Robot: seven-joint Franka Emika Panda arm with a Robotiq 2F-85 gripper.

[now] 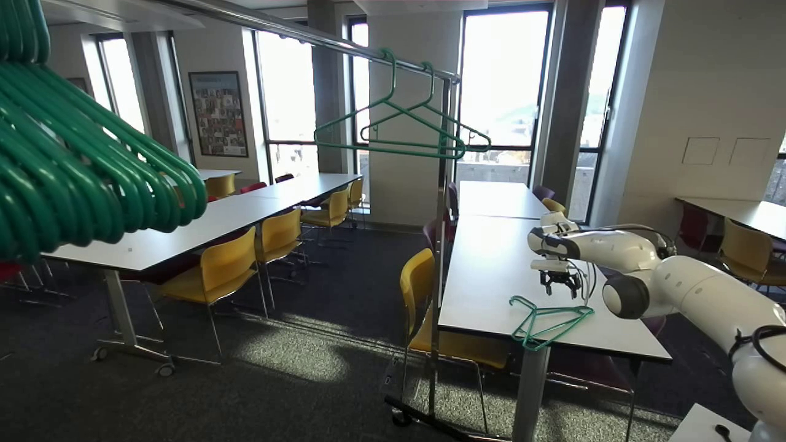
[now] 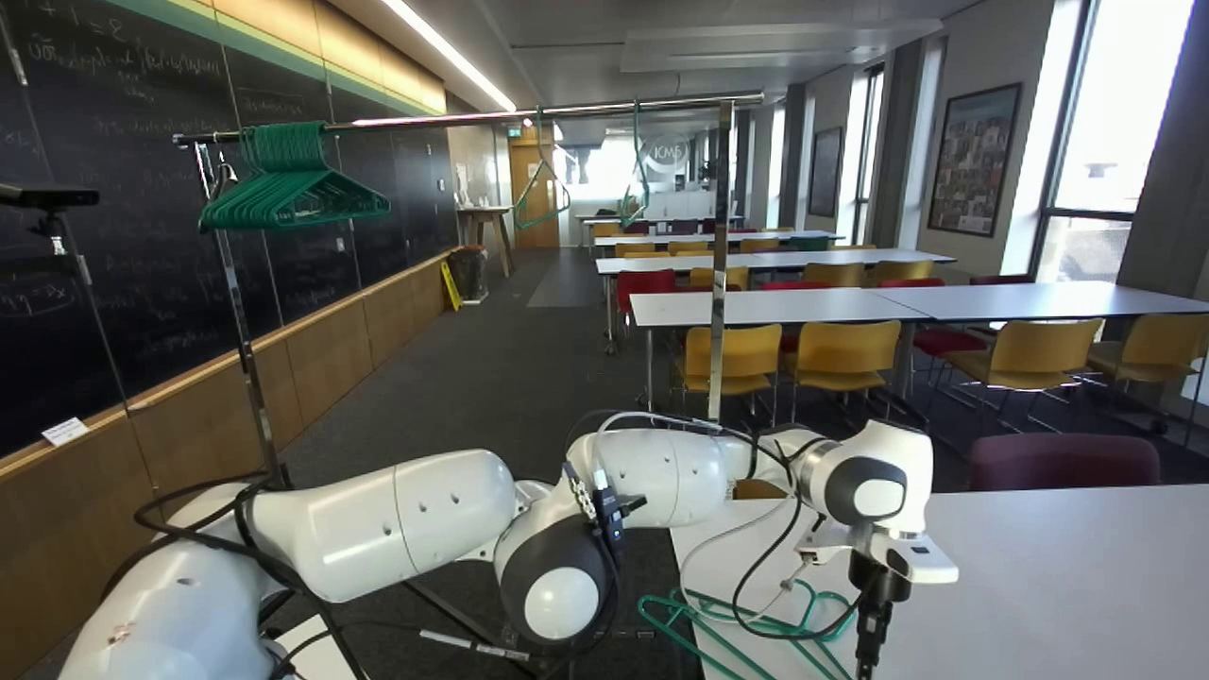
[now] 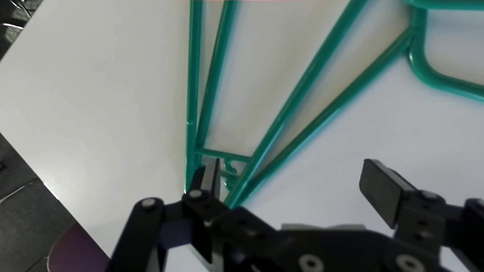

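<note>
Green plastic hanger bars (image 1: 549,321) lie on the white table (image 1: 486,272) near its front edge, part of them reaching over that edge in exterior view 1. Doubled bars (image 3: 299,93) in the wrist view look like two hangers overlapping, though I cannot tell for sure. Above them hangs my gripper (image 1: 561,290), open and pointing down, with a gap between it and the hangers. In the wrist view the left finger (image 3: 211,176) overlaps the hangers' narrow corner; the right finger (image 3: 381,190) has bare table behind it. Nothing is held.
A metal rail (image 2: 453,117) stands beside the table, with two green hangers (image 1: 390,151) near its end post and a thick bunch of hangers (image 2: 297,181) at the other end. Yellow chairs (image 1: 420,276) stand close to the post. Farther back the table is clear.
</note>
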